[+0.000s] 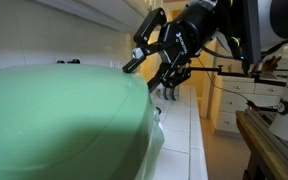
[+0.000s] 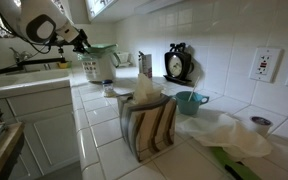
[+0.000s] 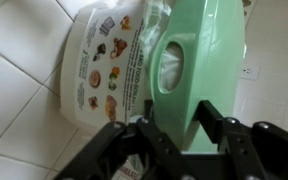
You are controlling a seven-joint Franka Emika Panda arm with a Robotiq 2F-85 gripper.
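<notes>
A large pale-green lid (image 1: 64, 120) fills the left of the first exterior view. At its right edge, my gripper (image 1: 146, 77) is shut on the rim, one finger above and one below. In the wrist view the gripper meets the end of the lid (image 3: 216, 70), beside an oval opening. A white container (image 3: 109, 65) printed with food pictures stands next to the lid. Far off in the second exterior view, the lid (image 2: 102, 50) shows at the top of the container (image 2: 97, 70); whether it is clear of it all round, I cannot tell.
A small jar (image 2: 109, 88) stands on the white tiled counter near the container. Closer to that camera are a striped tissue box (image 2: 149, 128), a teal pot (image 2: 189, 102) and a crumpled white bag (image 2: 224, 135). Bare tile (image 1: 184, 165) lies right of the lid.
</notes>
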